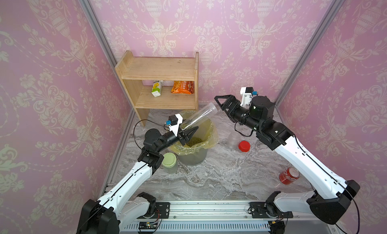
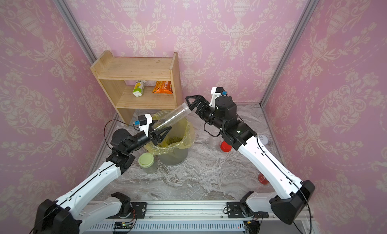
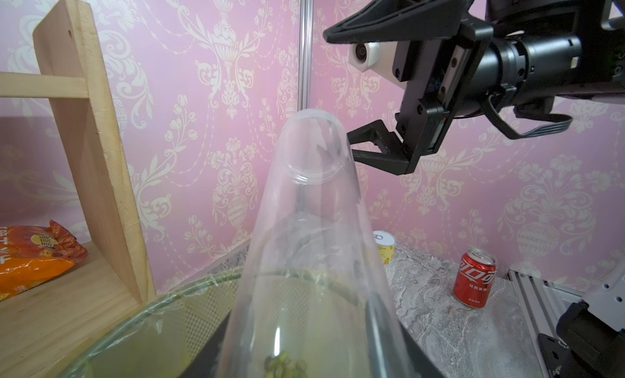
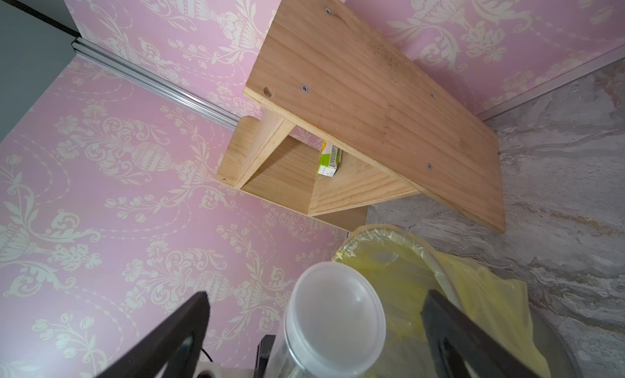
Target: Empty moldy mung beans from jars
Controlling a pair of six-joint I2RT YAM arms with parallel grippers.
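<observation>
A tall clear jar (image 1: 200, 115) is tilted over the bin lined with a yellow bag (image 1: 205, 141), its closed end up to the right, in my left gripper (image 1: 186, 133), which is shut on it. Some greenish beans show near the jar's lower end in the left wrist view; more beans (image 1: 194, 141) lie in the bag. My right gripper (image 1: 221, 103) stands open just beyond the jar's upper end (image 4: 335, 316), apart from it.
A wooden shelf (image 1: 157, 66) with a carton and orange packet is behind the bin. A green-lidded jar (image 1: 169, 160) stands front left, a red lid (image 1: 244, 145) to the right, a red can (image 1: 289, 175) at front right.
</observation>
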